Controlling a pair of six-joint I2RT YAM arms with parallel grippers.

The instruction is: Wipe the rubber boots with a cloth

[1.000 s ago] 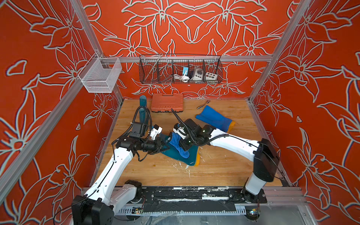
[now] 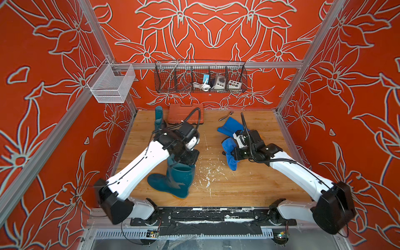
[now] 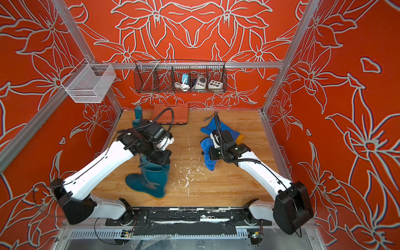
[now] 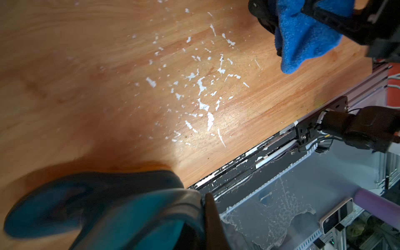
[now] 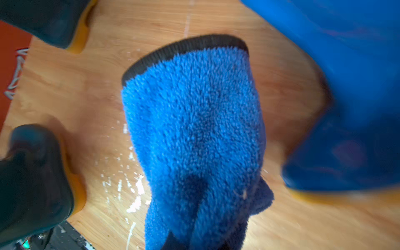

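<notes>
A teal rubber boot (image 2: pixel 177 180) hangs at the front left, sole toward the front and toe to the left. My left gripper (image 2: pixel 186 160) is shut at the top of its shaft; in the left wrist view the boot's rim (image 4: pixel 183 200) runs up to the dark fingers. Right of the middle, my right gripper (image 2: pixel 236 152) is shut on a fuzzy blue cloth (image 5: pixel 200 125) with a black cuff, shaped like a mitt. The cloth (image 2: pixel 230 152) is well apart from the held boot. Its pinched end mostly hides the right fingertips.
A blue boot (image 2: pixel 230 126) with a yellow sole lies behind the right gripper. Another teal boot (image 2: pixel 158 115) stands at the back left beside a red case (image 2: pixel 186 113). Pliers (image 2: pixel 225 116) lie at the back. White flakes mark the bare table centre.
The left gripper swung the teal boot toward the front, its toe turning from right to left. The right gripper carried the cloth off the boot and to the right.
</notes>
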